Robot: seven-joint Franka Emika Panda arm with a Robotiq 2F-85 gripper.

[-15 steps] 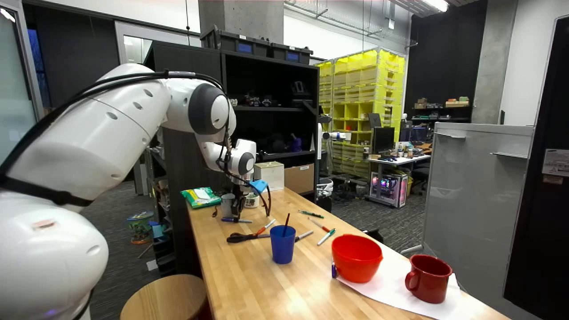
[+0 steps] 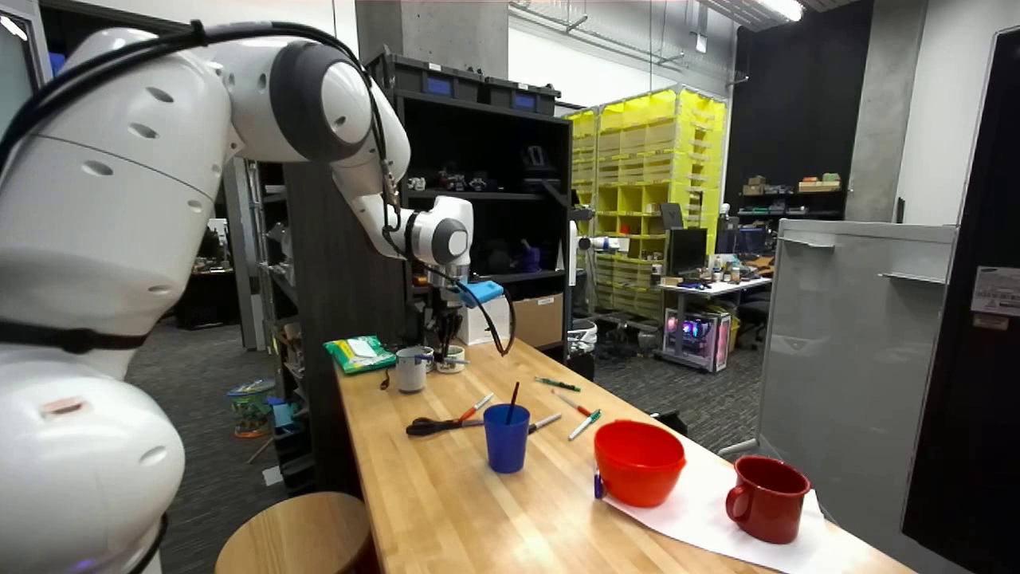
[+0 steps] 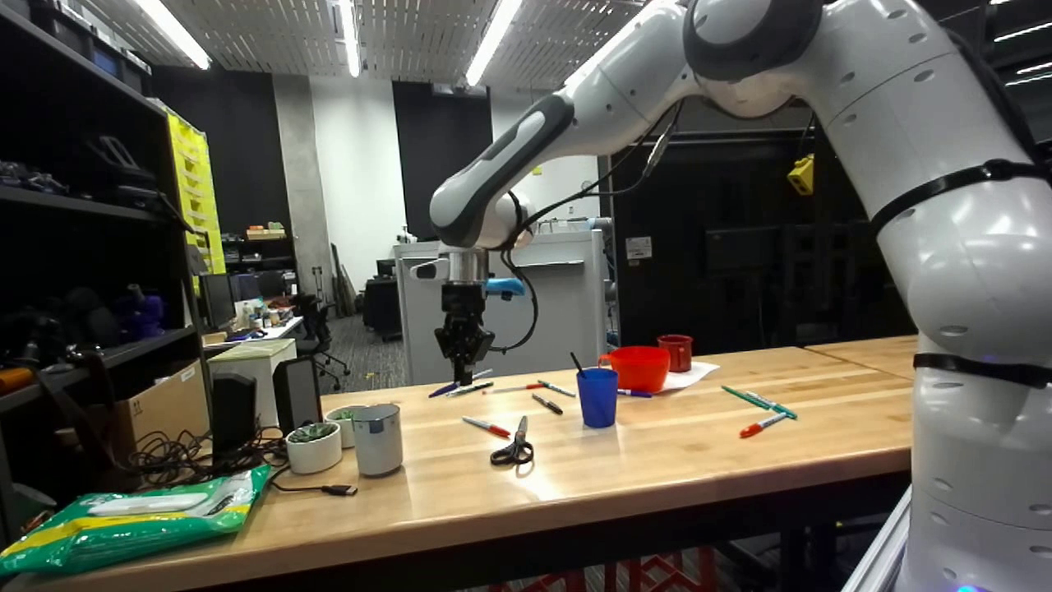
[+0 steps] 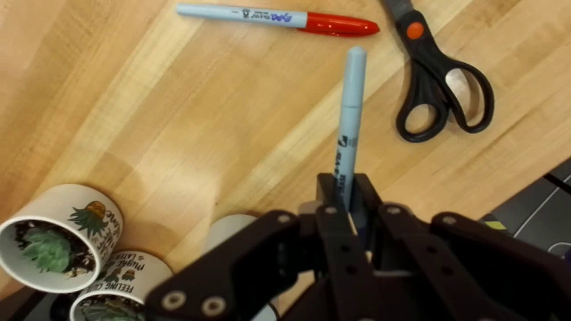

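Observation:
My gripper is shut on a grey marker (image 4: 351, 101), whose pale barrel sticks out past the fingertips in the wrist view. Its dark blue cap end is mostly hidden by the fingers. In exterior view 1 the gripper (image 2: 442, 354) hangs above the far end of the table, close to the grey mug (image 2: 411, 371), with the marker held roughly level. A blue cup (image 2: 506, 442) with a dark pen upright in it stands mid-table. Black scissors (image 4: 428, 80) and a red-capped marker (image 4: 278, 19) lie on the wood below.
Two potted succulents (image 3: 313, 449) (image 3: 345, 423) and the grey mug (image 3: 379, 441) stand beside a green wipes pack (image 3: 138, 518). Several loose markers are scattered around the blue cup. A red bowl (image 2: 638, 464) and red mug (image 2: 767, 499) occupy the near right. The near-left tabletop is bare.
My gripper has risen from low over the table, with the marker in it. The arm has swung up and back, while the table objects look unmoved.

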